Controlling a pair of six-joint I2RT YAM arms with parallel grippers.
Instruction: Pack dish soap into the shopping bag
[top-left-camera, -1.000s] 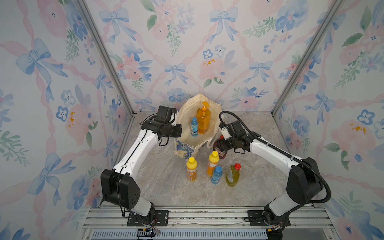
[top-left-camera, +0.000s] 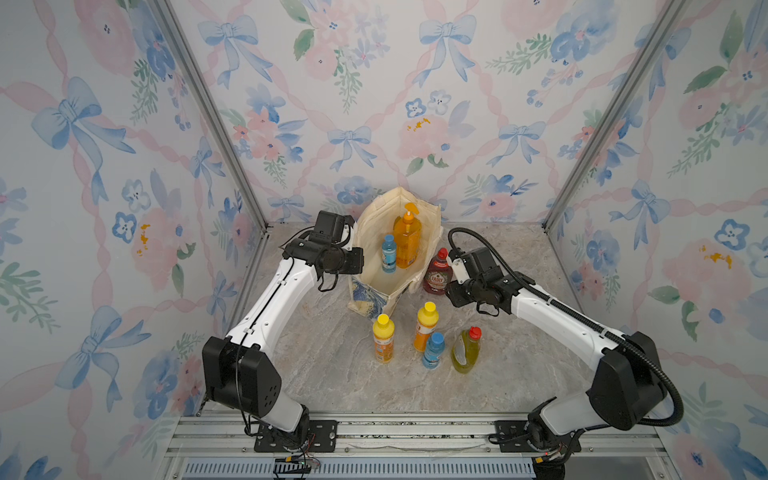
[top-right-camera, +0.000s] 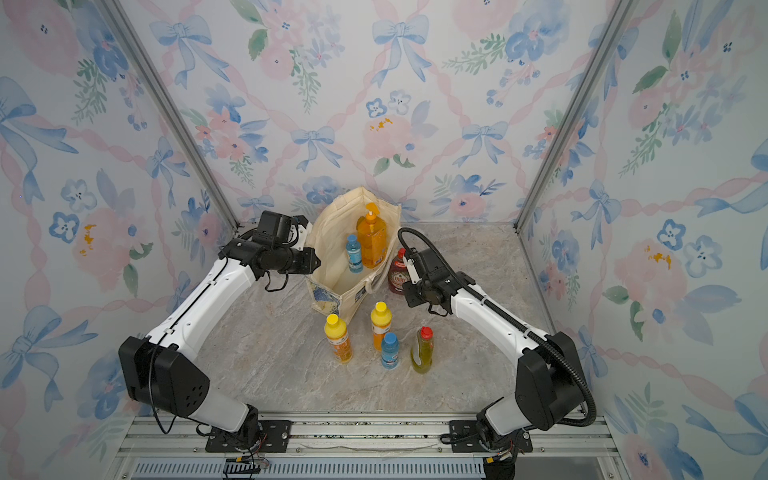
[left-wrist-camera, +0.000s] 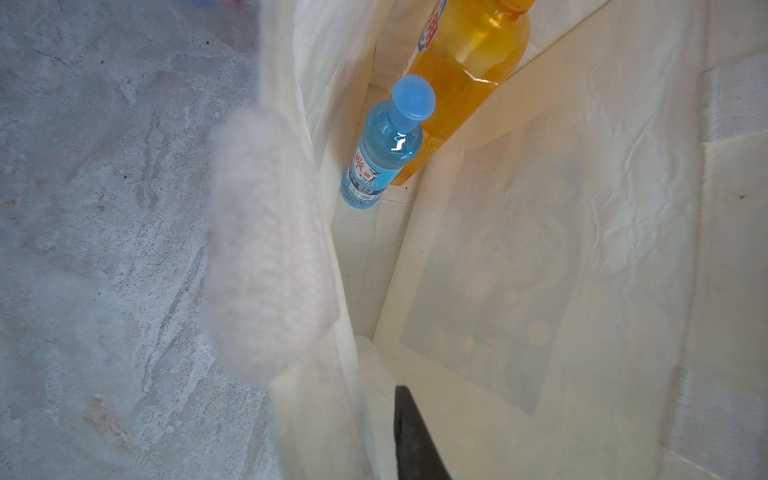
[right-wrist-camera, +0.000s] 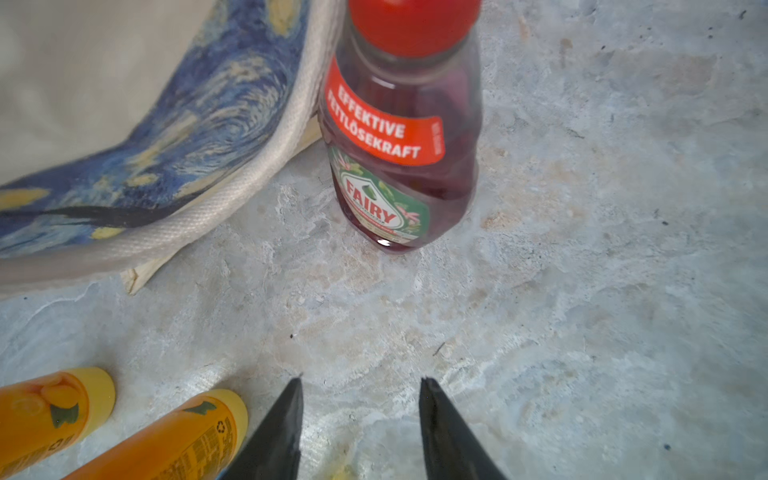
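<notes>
The cream shopping bag (top-left-camera: 366, 300) stands open at the back of the table. A red Fairy dish soap bottle (right-wrist-camera: 452, 176) is outside it, upright beside its right front edge. Inside are an orange pump bottle (top-left-camera: 407, 242) and a small blue bottle (left-wrist-camera: 380, 156). My right gripper is open; its two fingers stand apart with nothing between them, in front of the red bottle. At the bag's left rim is my left gripper (top-left-camera: 357, 261). One left finger (left-wrist-camera: 416, 440) shows on the bag's inner side; the rim hides the other.
In front of the bag stand two yellow-capped bottles (top-left-camera: 384, 340), a small blue-capped bottle (top-left-camera: 433, 352) and a red-capped olive-green bottle (top-left-camera: 465, 352). The far right of the table (top-left-camera: 512, 240) is bare.
The red bottle now stands farther back than a second ago, close to the bag. My right gripper has drawn rightward. The left arm has not visibly moved.
</notes>
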